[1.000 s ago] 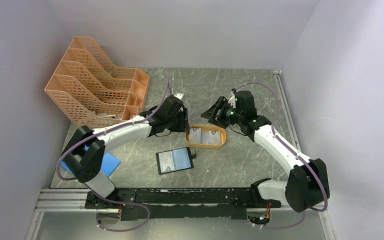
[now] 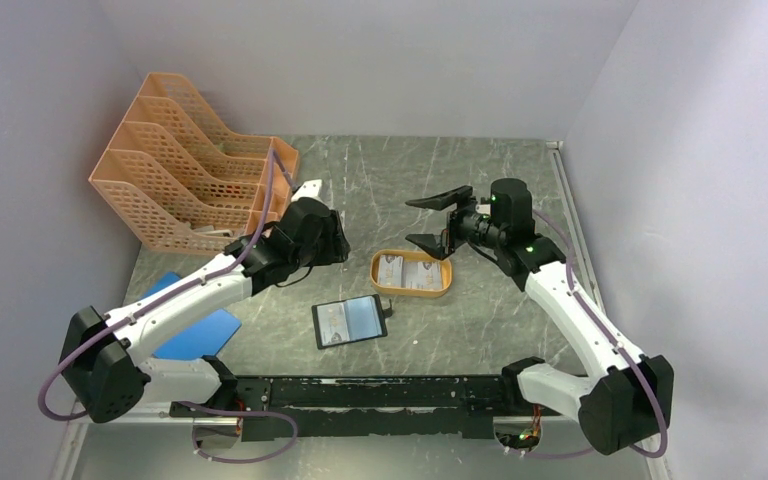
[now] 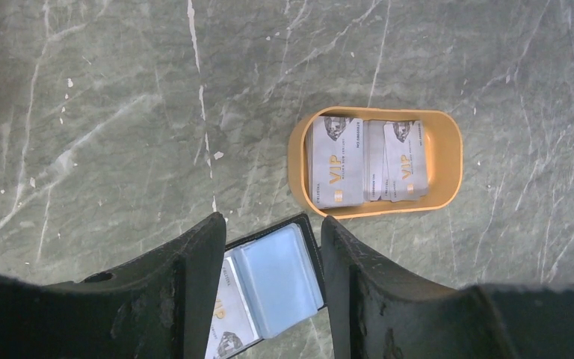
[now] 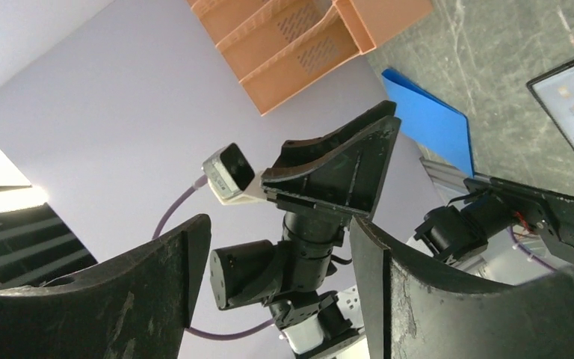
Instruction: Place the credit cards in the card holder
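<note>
The card holder (image 2: 350, 322) lies unfolded at the front of the table. A grey VIP card (image 3: 230, 314) shows in its left side, while its right side is a pale blue pocket (image 3: 278, 273). More grey VIP cards (image 3: 338, 161) rest in an orange oval tray (image 3: 297, 168) behind the holder. My left gripper (image 2: 339, 252) hangs left of that tray, fingers (image 3: 203, 262) apart and nothing between them. Right of it, my right gripper (image 2: 408, 221) stands wide open above the tray's back, pointing left and also empty.
An orange multi-slot rack (image 2: 195, 165) fills the back left. A blue folded sheet (image 2: 195, 330) lies at the left, partly under my left arm. The table (image 2: 490, 330) is clear at the front right.
My left gripper has moved left, away from the tray. The right gripper's fingers have spread much wider, and its arm has shifted slightly. Tray and holder have stayed in place.
</note>
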